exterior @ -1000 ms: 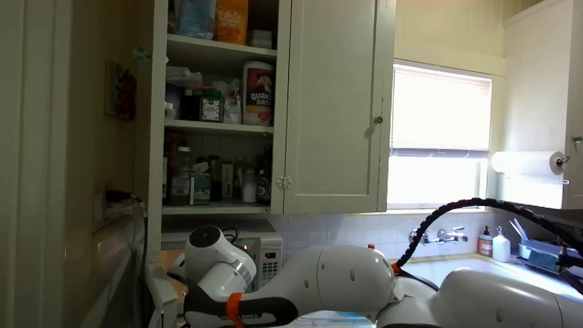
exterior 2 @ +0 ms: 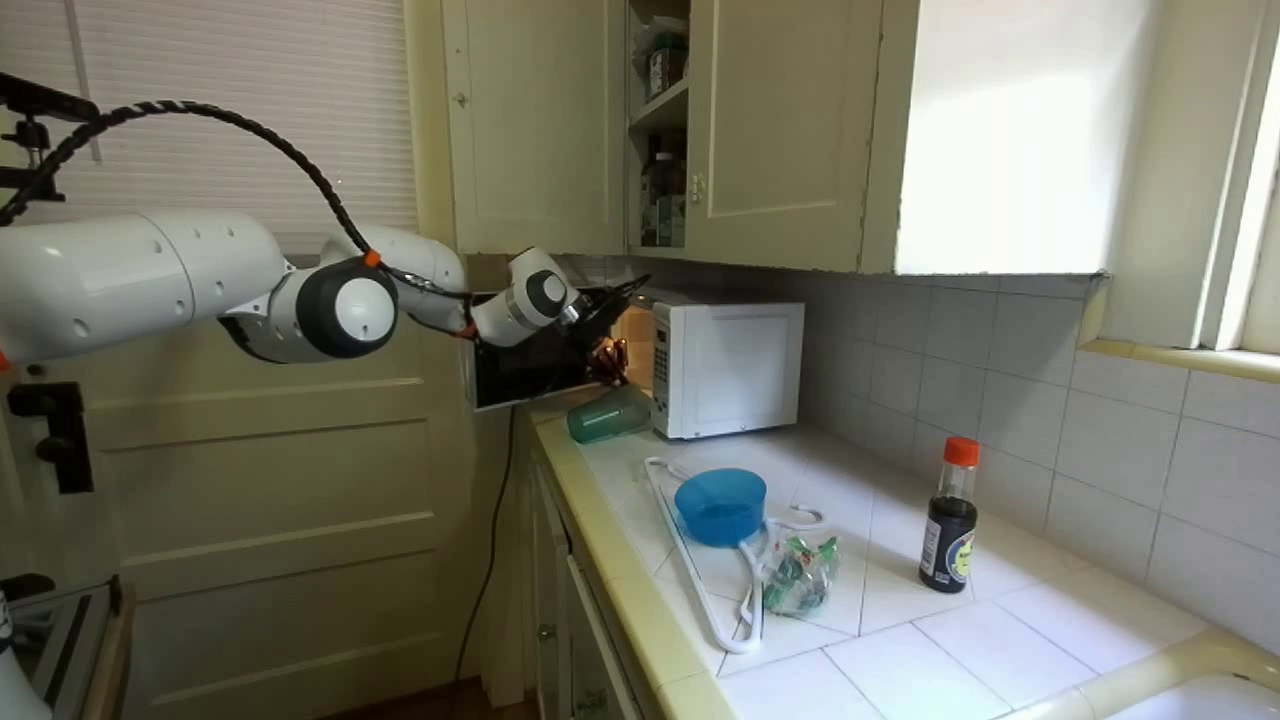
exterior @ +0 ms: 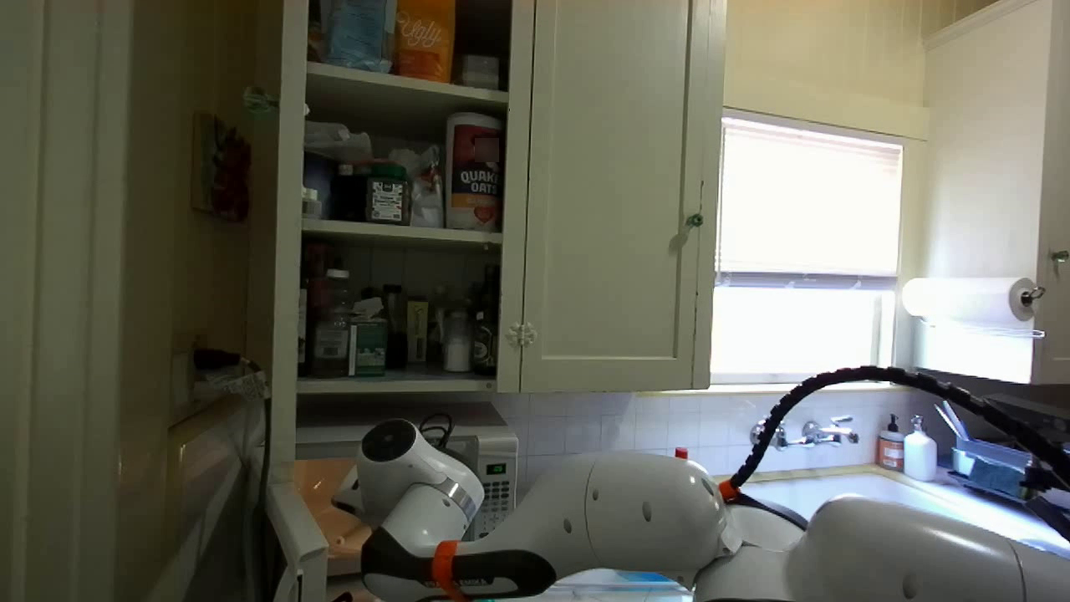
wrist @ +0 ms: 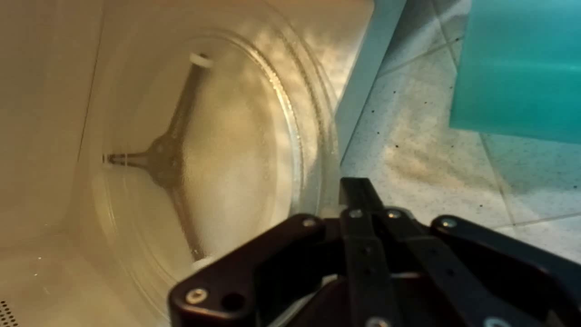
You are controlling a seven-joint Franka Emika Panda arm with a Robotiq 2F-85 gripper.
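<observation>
In the wrist view my gripper has its dark fingers together, with nothing showing between them. It is at the mouth of the open microwave [exterior 2: 734, 366], near the front lip. Inside lies a clear glass turntable [wrist: 239, 136] over a three-armed support, with nothing resting on it. The microwave door [exterior 2: 534, 366] stands swung out to the left. A translucent green cup [exterior 2: 609, 414] lies on its side on the counter before the opening; its teal wall [wrist: 517, 71] fills the wrist view's upper right corner.
A blue bowl [exterior 2: 721, 504], a white hanger-like frame [exterior 2: 696, 570], a crumpled clear bag [exterior 2: 800, 576] and a red-capped dark bottle [exterior 2: 949, 528] occupy the counter. Above the microwave is an open cupboard with filled shelves [exterior: 401, 232]. The near counter tiles [exterior 2: 924, 672] are bare.
In exterior view 1 the arm's wrist and forearm have shifted slightly right, towards the microwave. More of the lit area left of the wrist now shows.
</observation>
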